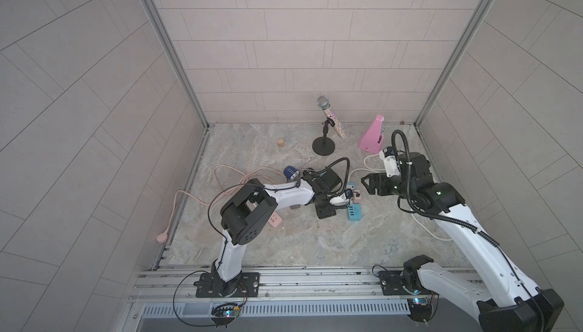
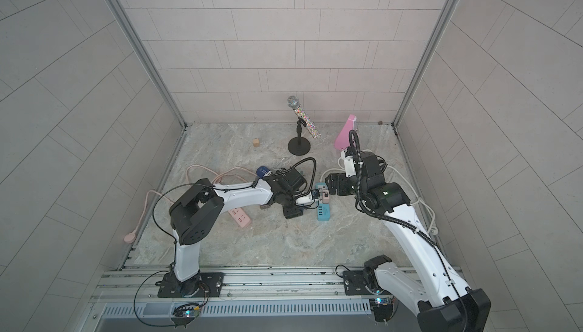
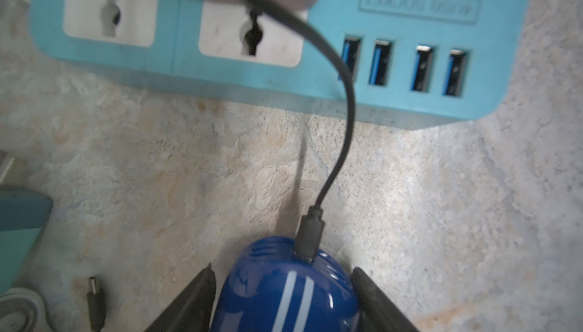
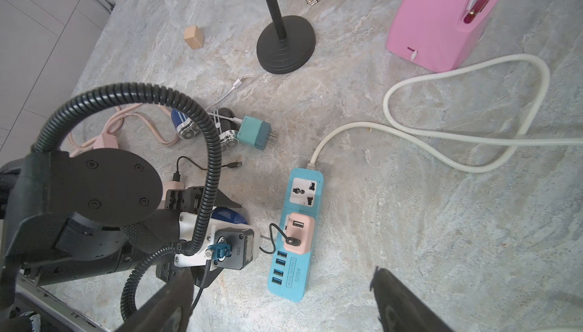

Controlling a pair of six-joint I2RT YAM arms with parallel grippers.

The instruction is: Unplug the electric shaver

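Observation:
The blue electric shaver [image 3: 285,301] lies at the bottom of the left wrist view, between the fingers of my left gripper. Those fingers are close to its sides; whether they press on it is unclear. A black connector [image 3: 309,234] sits in the shaver's end. From it a thin black cable [image 3: 347,119] runs up to a pink adapter [image 4: 300,225] plugged into the blue power strip [image 4: 294,274]. My right gripper is open above the strip's side, its fingers far apart and nothing held. The left arm hides most of the shaver in the right wrist view.
A teal charger [image 4: 253,132], loose cables and another shaver [image 4: 182,122] lie behind the left arm. A black stand [image 4: 285,43] and a pink object [image 4: 443,19] are at the back. The white strip cord [image 4: 437,134] curls right; the floor right of the strip is clear.

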